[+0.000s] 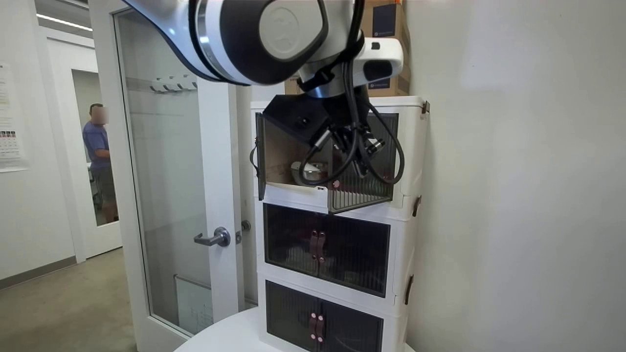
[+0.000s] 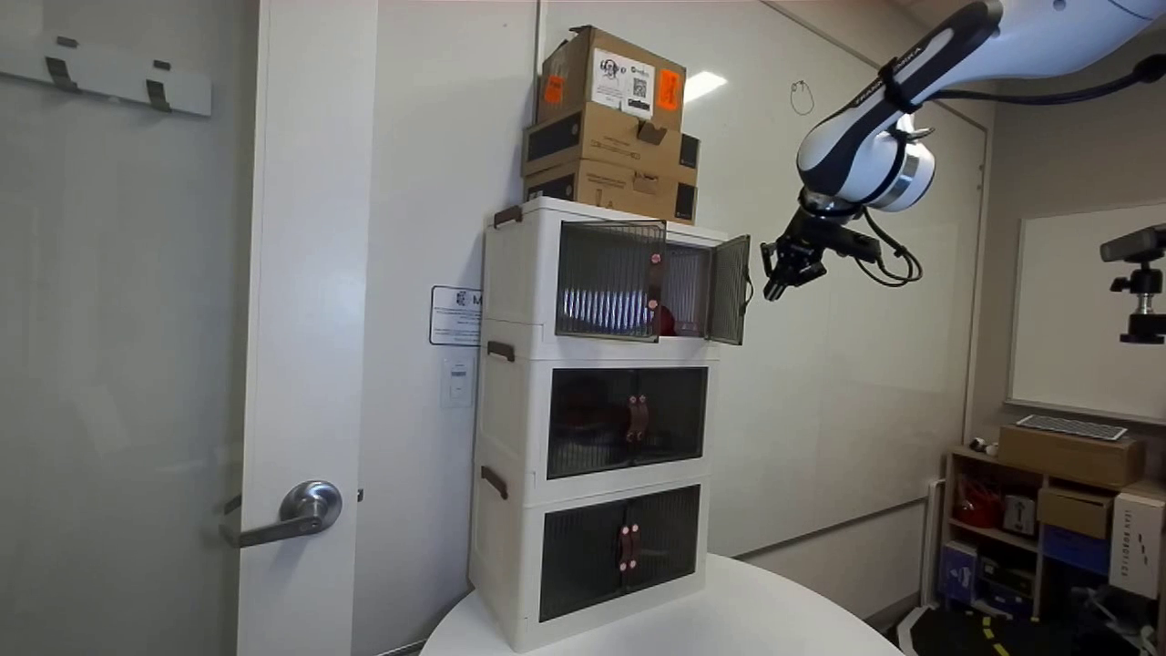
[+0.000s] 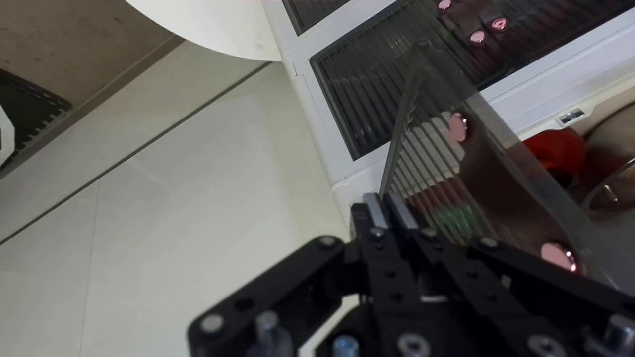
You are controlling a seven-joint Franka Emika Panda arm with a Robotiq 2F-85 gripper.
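My gripper is shut, its two fingers close together, and nothing shows between them. In the first exterior view it hangs before the top compartment's right door (image 1: 375, 146), which stands ajar. The second exterior view puts the gripper (image 2: 773, 275) to the right of that door (image 2: 729, 290); contact cannot be told. From the wrist, the ribbed clear door (image 3: 431, 169) with pink studs lies just past the fingertips. The left door (image 1: 261, 157) is swung wide open. Inside sit a metal bowl (image 1: 311, 173) and a red object (image 3: 556, 149).
Two lower compartments (image 1: 325, 249) have their dark doors closed. The cabinet stands on a round white table (image 2: 787, 612) close to a white wall (image 1: 516, 176). Cardboard boxes (image 2: 612, 131) are stacked on top. A glass room door (image 1: 164, 176) is to the left.
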